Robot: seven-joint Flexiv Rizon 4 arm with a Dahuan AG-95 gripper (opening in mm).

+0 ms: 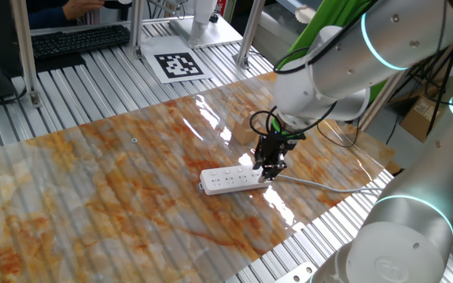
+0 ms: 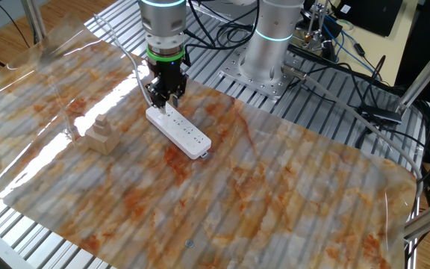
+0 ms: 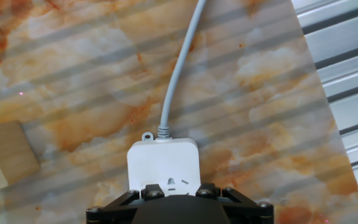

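A white power strip [image 1: 226, 181] lies on the marbled sheet, sockets facing up, its grey cable [image 3: 182, 62] leaving the end near my gripper. In exterior view 2 the gripper [image 2: 167, 101] is low over that cable end, pointing down. Its black fingers [image 3: 153, 191] appear apart at the bottom of the wrist view, overlapping the strip's socket face. The lower fingertips are hidden there, so whether they press on the strip's sides cannot be made out.
A light wooden block [image 2: 101, 136] stands on the sheet beside the strip. A printed marker [image 1: 178, 65] lies on the slatted metal table farther back. Much of the marbled sheet [image 2: 290, 202] is bare.
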